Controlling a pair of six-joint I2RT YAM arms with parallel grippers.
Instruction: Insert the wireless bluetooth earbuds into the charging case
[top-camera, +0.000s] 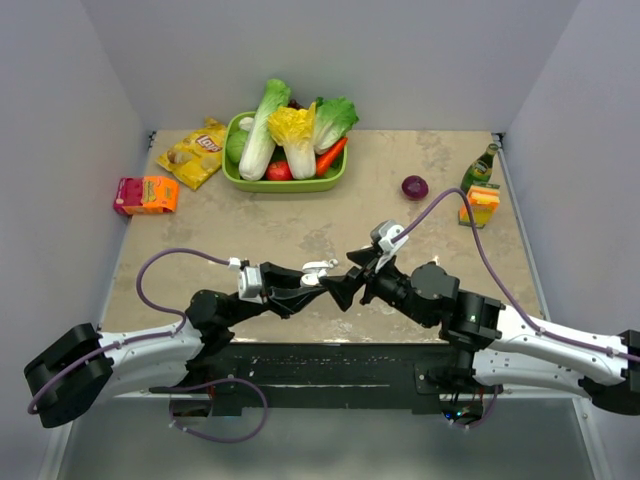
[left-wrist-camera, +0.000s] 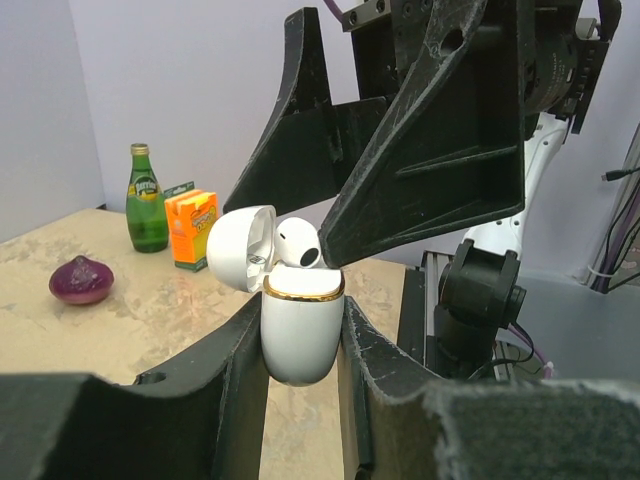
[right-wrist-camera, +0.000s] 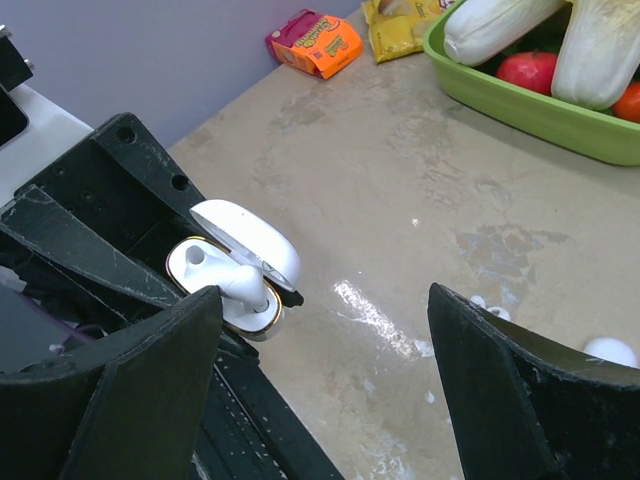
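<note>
My left gripper (top-camera: 305, 286) is shut on the white charging case (left-wrist-camera: 300, 335), whose gold-rimmed body sits between its fingers with the lid (right-wrist-camera: 247, 240) standing open. A white earbud (right-wrist-camera: 235, 280) shows in the case in the right wrist view. My right gripper (top-camera: 350, 271) is open, its fingers beside and above the case, very close to an earbud (left-wrist-camera: 297, 240) at the case's top. In the right wrist view, another small white object (right-wrist-camera: 610, 351) lies on the table at the lower right.
The green basket of vegetables (top-camera: 235, 175) stands at the back, with snack packs (top-camera: 148, 195) to the left. An onion (top-camera: 414, 187), a bottle (top-camera: 480, 165) and a juice carton (top-camera: 483, 205) are at the right. The middle table is mostly clear.
</note>
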